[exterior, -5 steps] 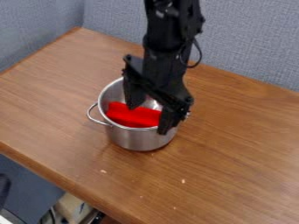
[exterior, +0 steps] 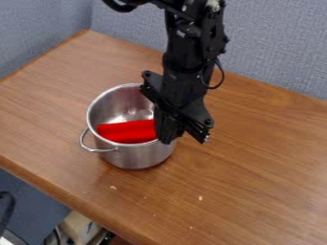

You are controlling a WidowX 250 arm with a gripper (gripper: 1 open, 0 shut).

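A steel pot (exterior: 118, 154) with wire handles stands on the wooden table, left of centre. A red object (exterior: 125, 132) lies inside it. My black gripper (exterior: 177, 120) is lowered at the pot's right side, over and around its rim. Whether its fingers hold anything, and how far apart they stand, is hard to tell in the dark shape.
The wooden table (exterior: 243, 191) is clear to the right and at the back left. Grey padded walls stand behind it. Cables and dark gear lie past the table's front left edge.
The pot has moved left and a little toward the viewer, with the red object in it. My gripper's fingers appear closer together at the pot's right side.
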